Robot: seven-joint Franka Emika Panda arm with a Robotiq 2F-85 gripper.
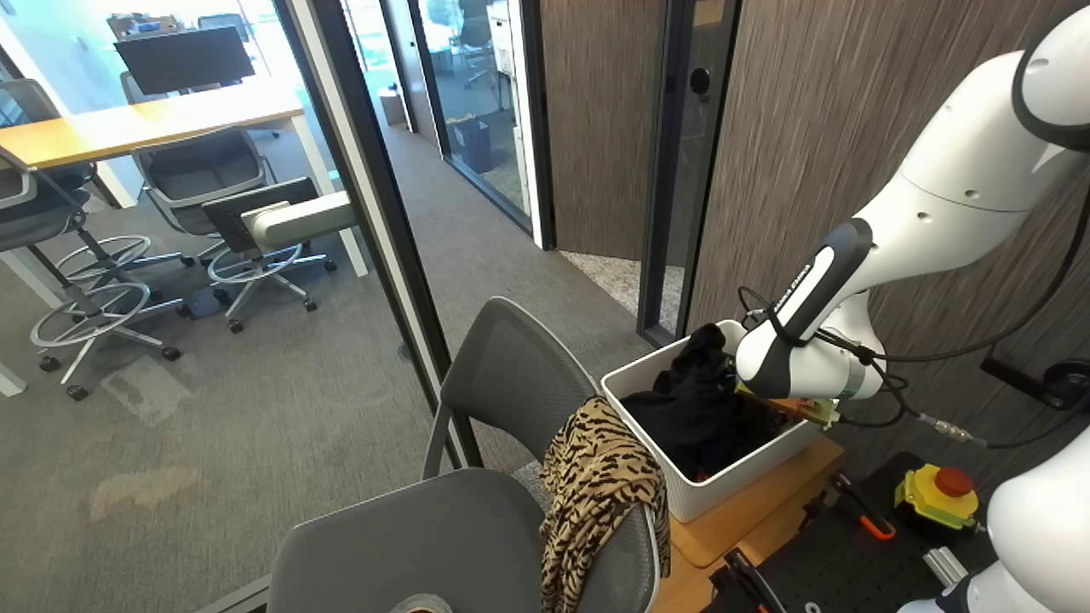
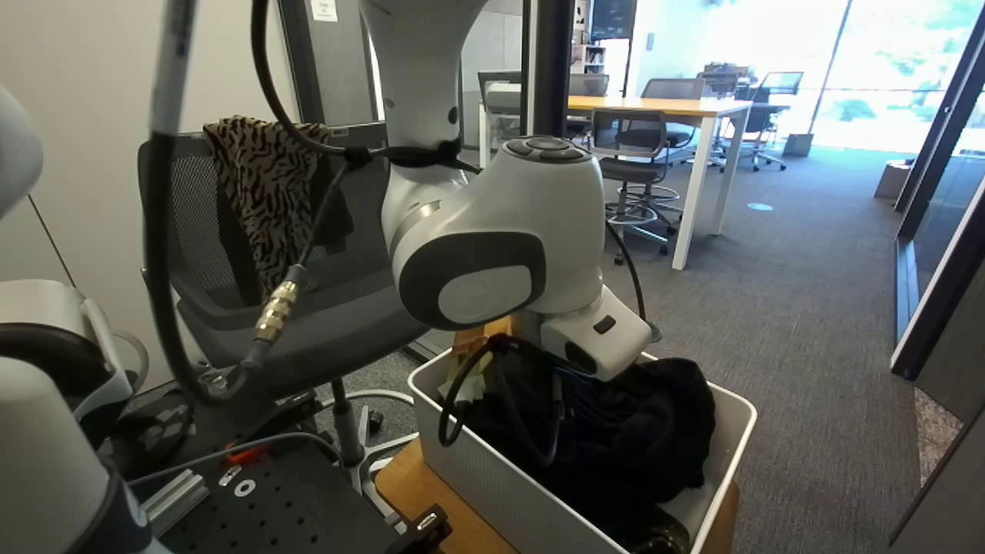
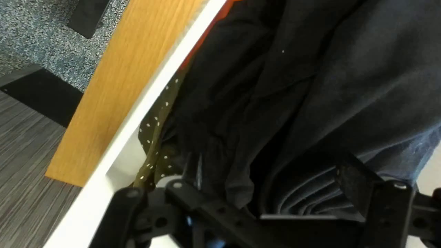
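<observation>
In the wrist view my gripper stands open over a heap of black cloth (image 3: 256, 103), its fingers (image 3: 358, 182) well apart. Folds of the cloth lie below and between them; whether they touch it I cannot tell. The cloth fills much of a white bin (image 1: 690, 499). Along one inner wall shows an olive cloth with white dots (image 3: 155, 124), with a strip of red (image 3: 208, 31) beyond it. In exterior view 2 the hand (image 2: 596, 332) reaches down over the bin, and the fingertips are hidden there.
The bin rests on a wooden surface (image 1: 715, 541) beside a dark perforated board (image 2: 295, 503). A chair (image 1: 429, 536) with a tiger-striped cloth (image 1: 603, 480) draped over it stands close by. Cables hang around the arm. A yellow box with a red button (image 1: 937, 495) sits near the arm's base.
</observation>
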